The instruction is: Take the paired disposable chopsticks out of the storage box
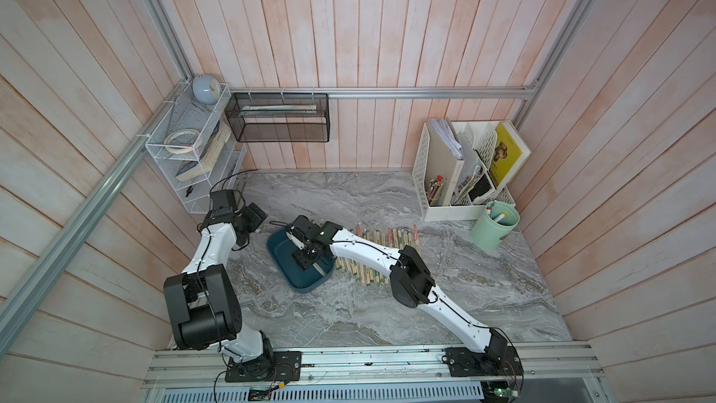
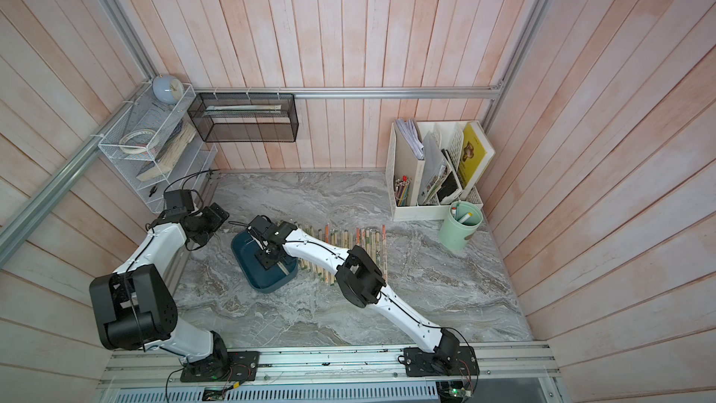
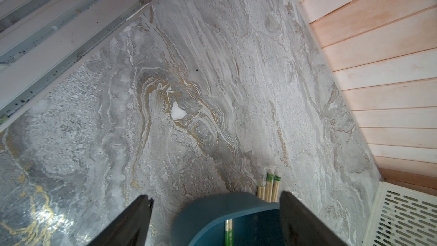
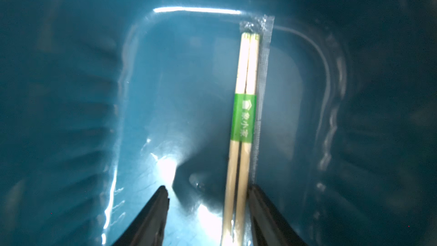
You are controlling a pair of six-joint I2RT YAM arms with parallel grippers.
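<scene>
In the right wrist view, one wrapped pair of pale chopsticks [image 4: 243, 109] with a green paper band lies on the floor of the blue storage box [image 1: 298, 282]. My right gripper reaches down inside this box, open. The near part of the pair passes between its fingers, close beside the right-hand finger [image 4: 268, 223] and well clear of the left one; whether that finger touches the wrapper I cannot tell. Left of the box, over the table, hangs my left gripper, open and with nothing held between its fingers.
Several wrapped chopstick pairs [image 1: 365, 272] lie in a row right of the box, partly under my right arm. A white file holder [image 1: 451, 212] and a green cup [image 1: 492, 233] stand at the back right. The front of the table is bare.
</scene>
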